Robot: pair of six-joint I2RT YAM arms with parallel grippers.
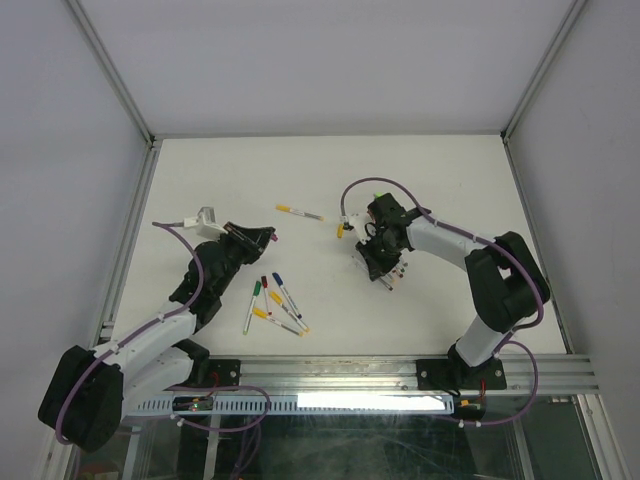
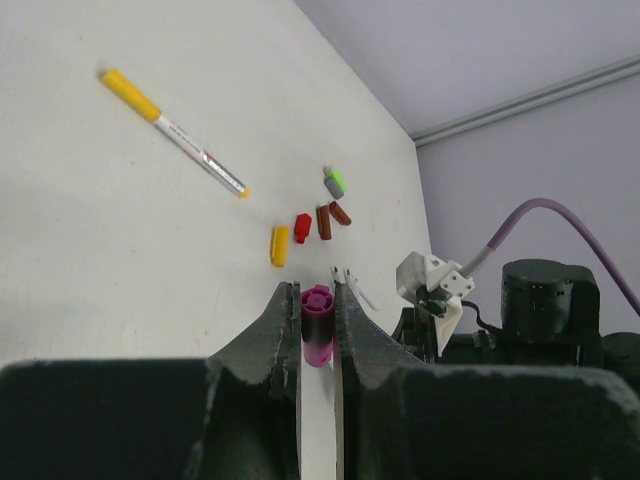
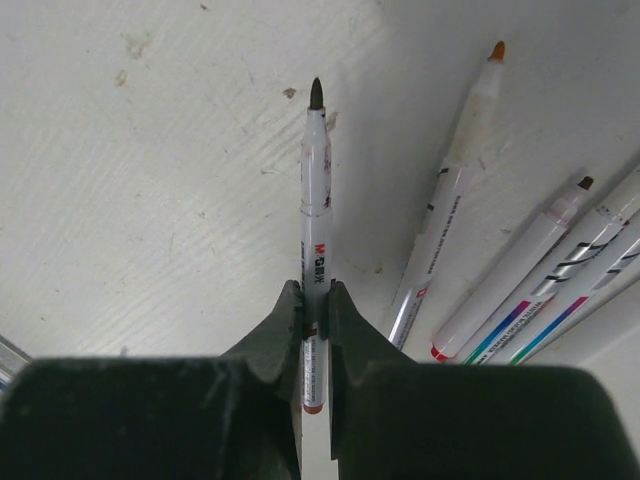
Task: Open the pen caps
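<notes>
In the left wrist view my left gripper is shut on a magenta cap, held in the air with no pen in it. My right gripper is shut on an uncapped white pen whose dark tip points away from the fingers. Other uncapped pens, one with an orange tip, lie to its right on the table. Capped pens lie at the front left, among them a green-capped pen and a blue-capped pen. One yellow-capped pen lies alone at the back.
Loose caps rest near the right arm: yellow, red, brown and green. Between the front-left pens and the right gripper the white table is clear.
</notes>
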